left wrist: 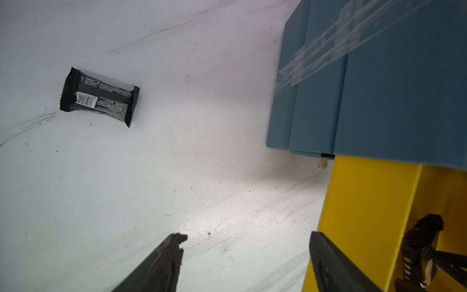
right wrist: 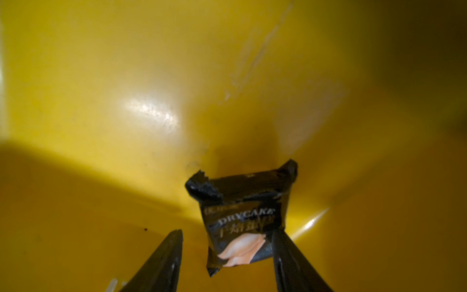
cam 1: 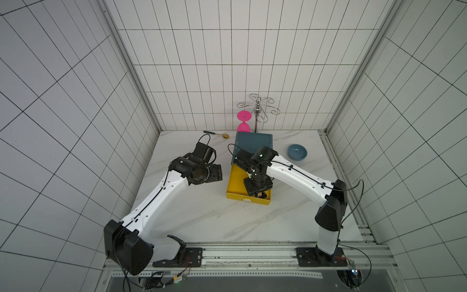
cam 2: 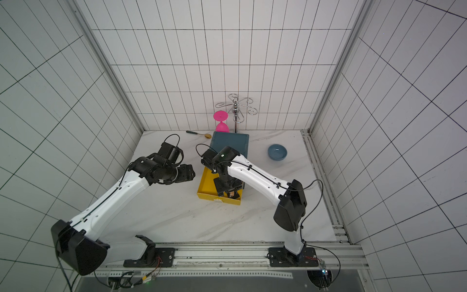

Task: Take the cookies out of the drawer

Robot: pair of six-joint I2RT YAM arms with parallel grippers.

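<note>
A black cookie packet (right wrist: 243, 214) marked "DRYCAKE" lies in the front right of the pulled-out yellow drawer (cam 1: 236, 187). My right gripper is down in the drawer with its fingers apart on either side of the packet's near part. A gap shows beside the left finger; the right finger overlaps the packet's edge, and contact is hard to tell. Over the table left of the drawer, my left gripper stands open and empty. Another black packet (left wrist: 99, 97) lies flat on the table in the left wrist view.
The blue-grey drawer box (cam 1: 254, 141) stands behind the drawer. A blue bowl (cam 1: 296, 152) sits at the right, a spoon (cam 1: 216, 134) at the back left, and a pink object (cam 1: 244, 121) with a metal stand (cam 1: 257, 104) behind. The table's front is clear.
</note>
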